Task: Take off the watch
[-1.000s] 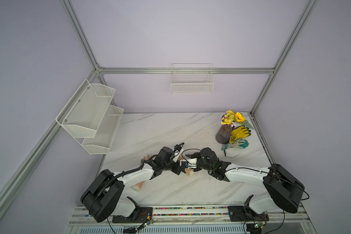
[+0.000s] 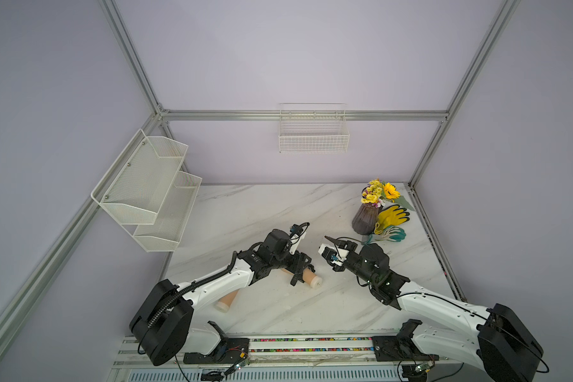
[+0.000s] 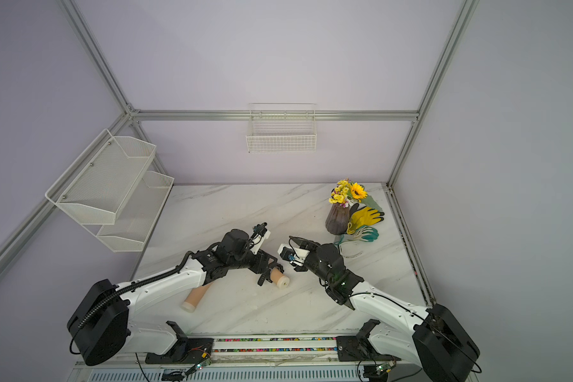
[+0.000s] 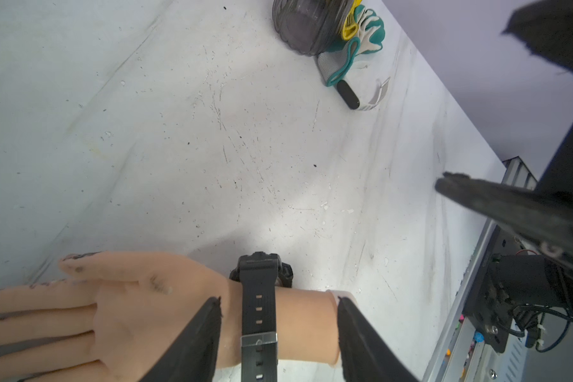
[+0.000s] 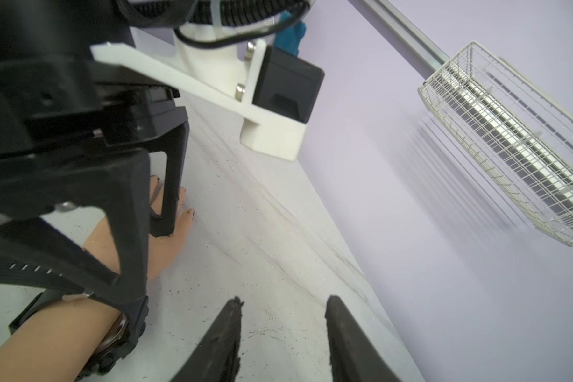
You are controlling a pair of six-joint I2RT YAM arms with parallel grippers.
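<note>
A black watch [image 4: 259, 305] sits around the wrist of a peach dummy hand [image 4: 152, 318], its strap uppermost in the left wrist view and the hand lying palm up on the table [image 4: 140, 178]. My left gripper hangs open over the strap, a finger to each side. Part of the left gripper's black body hides the hand in the right wrist view. My right gripper is raised right of the hand, part open, with only table seen between its fingers.
A second forearm [image 3: 196, 296] lies at left. A vase of sunflowers [image 2: 366, 217], a yellow glove [image 2: 391, 216] and a teal-white glove [image 2: 390, 233] stand or lie at back right. Mesh racks [image 2: 140, 184] hang on the left; the middle back of the table is clear.
My right arm has moved right and up, away from the forearm. My left arm has lifted a little and shifted up the frame in the top left view.
</note>
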